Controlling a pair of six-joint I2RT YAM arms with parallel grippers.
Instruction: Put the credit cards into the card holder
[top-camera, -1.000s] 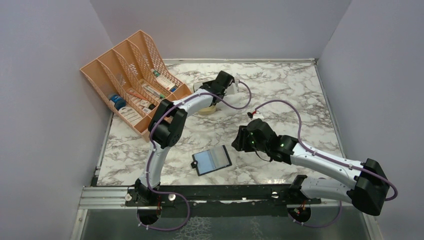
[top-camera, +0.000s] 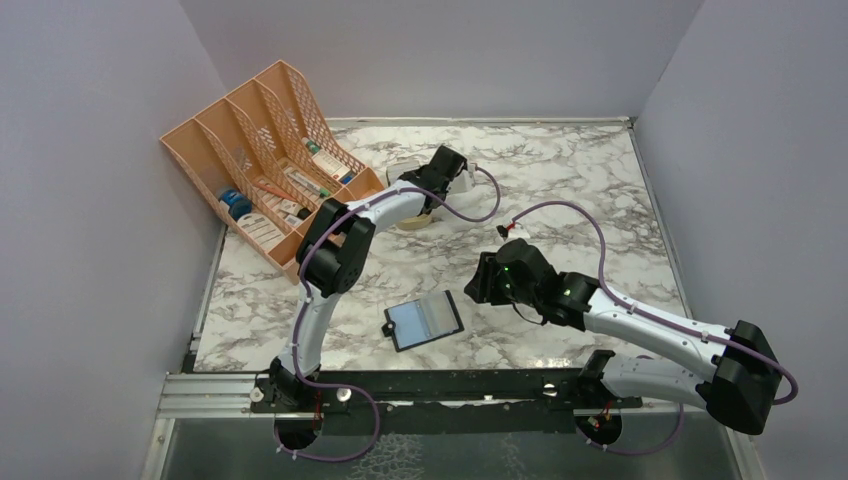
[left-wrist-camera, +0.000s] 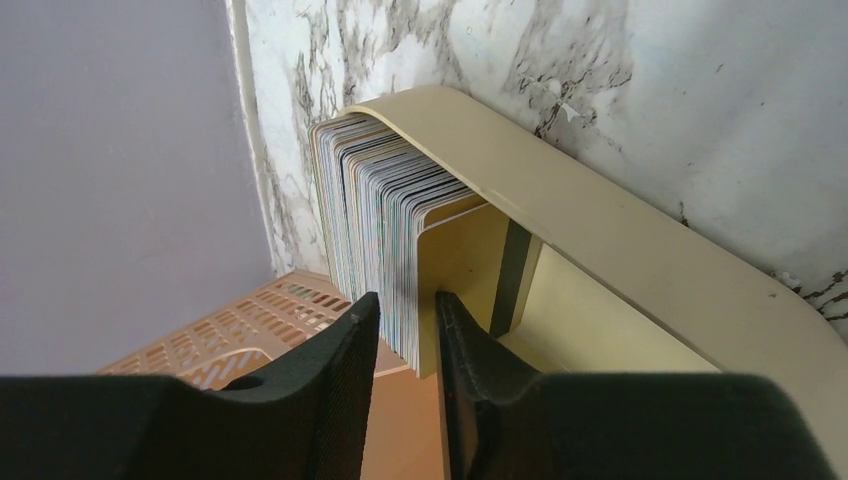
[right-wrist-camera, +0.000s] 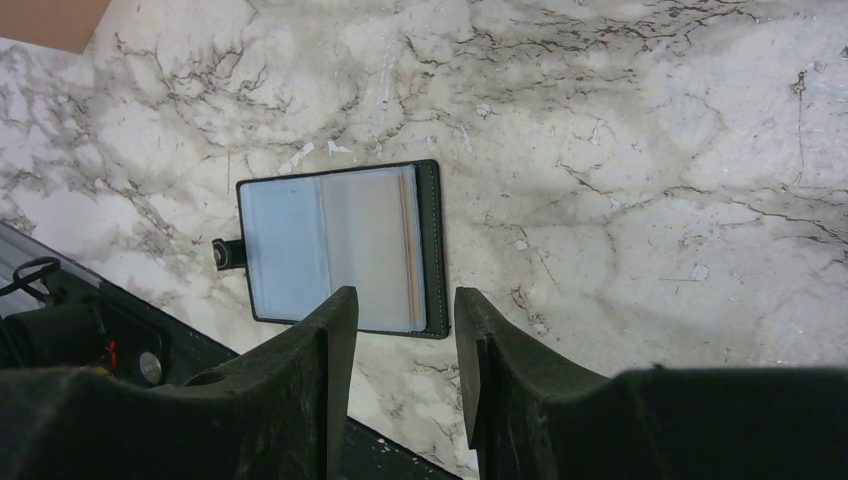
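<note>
A cream box (left-wrist-camera: 600, 250) holding a tightly packed row of cards (left-wrist-camera: 375, 230) fills the middle of the left wrist view. My left gripper is at the front gold card (left-wrist-camera: 470, 260), fingertips part open near its edge; whether the card is held cannot be told. In the top view the left arm covers much of the box. The open card holder (right-wrist-camera: 365, 245), dark with clear sleeves, lies flat on the table, front centre (top-camera: 423, 320). My right gripper hangs open above the table, to the right of the holder.
An orange mesh organiser (top-camera: 240, 130) with tubes and bottles stands back left, beside the box. The marble table (top-camera: 560, 170) is clear at the back right. Grey walls bound the sides and back.
My left gripper and wrist have shifted very slightly over the box. The right arm has shifted slightly since a second ago. The holder is unmoved.
</note>
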